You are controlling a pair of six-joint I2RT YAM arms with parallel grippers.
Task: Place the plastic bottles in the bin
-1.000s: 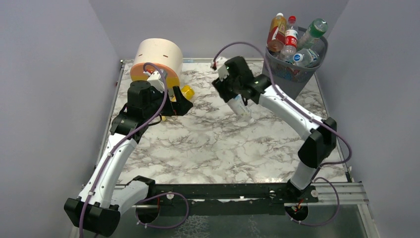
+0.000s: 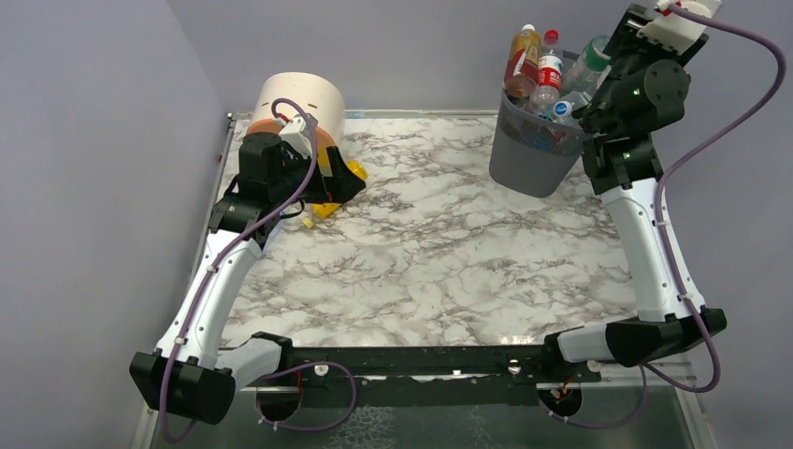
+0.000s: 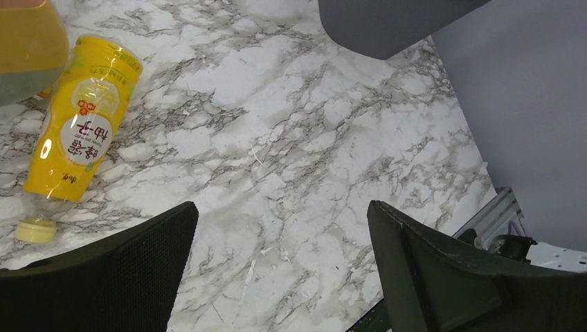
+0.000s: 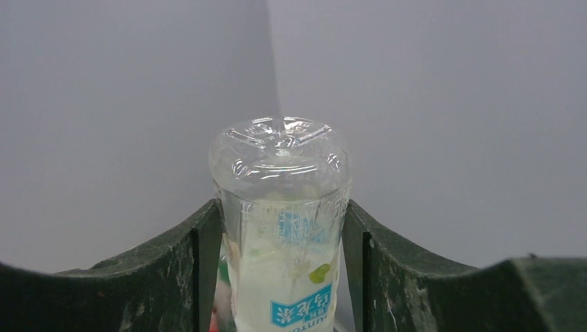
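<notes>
My right gripper is shut on an upside-down clear plastic bottle [image 4: 284, 270] with a white label. In the top view that gripper is high over the right side of the grey bin [image 2: 533, 159], which holds several bottles [image 2: 522, 61], and it hides the held bottle. My left gripper is open and empty above the table at the left. A yellow-labelled bottle [image 3: 83, 117] lies on the marble table below it, partly hidden in the top view by the left gripper.
A large cream and orange cylinder [image 2: 297, 98] stands at the back left, beside the yellow bottle. The middle and front of the marble table [image 2: 421, 243] are clear. Grey walls bound the sides and back.
My right gripper has risen and moved from the middle of the table rightward and back to above the bin, carrying the bottle. The left arm has shifted only slightly.
</notes>
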